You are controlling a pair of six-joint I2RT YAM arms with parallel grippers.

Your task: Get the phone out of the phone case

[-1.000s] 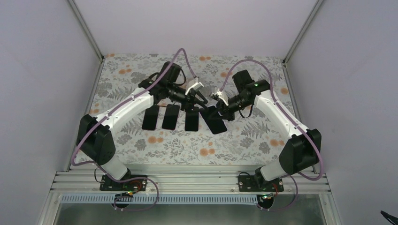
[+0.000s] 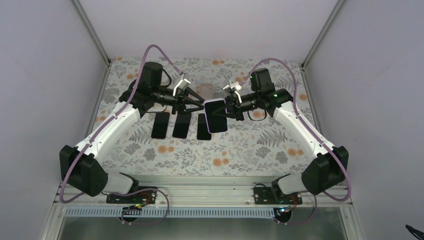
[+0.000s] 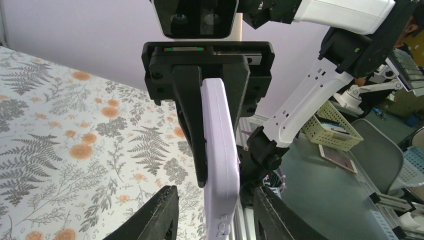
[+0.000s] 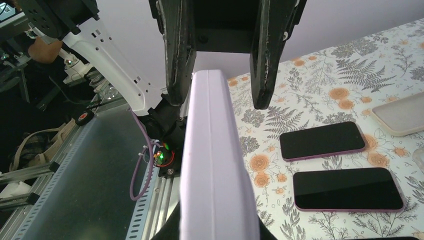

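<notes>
A phone in a lilac case (image 2: 216,116) is held up above the table, its black screen showing in the top view. My right gripper (image 2: 226,111) is shut on its right side, one finger lying across the screen. In the left wrist view, the cased phone (image 3: 221,170) shows edge-on, pinched between the right gripper's fingers (image 3: 191,120). My left gripper (image 2: 201,103) stands part open by the upper left corner. From the right wrist view, the left fingers (image 4: 268,65) spread on both sides of the case's far end (image 4: 212,100); contact cannot be made out.
Three dark phones (image 2: 160,125) lie in a row on the flowered tabletop (image 2: 190,160), below and left of the held one. Behind the grippers lies a pale empty case (image 2: 206,89). The front and right of the table are clear.
The cased phone has come up and left with my right gripper, turning more upright. My left gripper has drawn back to the left; the phone's corner is close to its fingers.
</notes>
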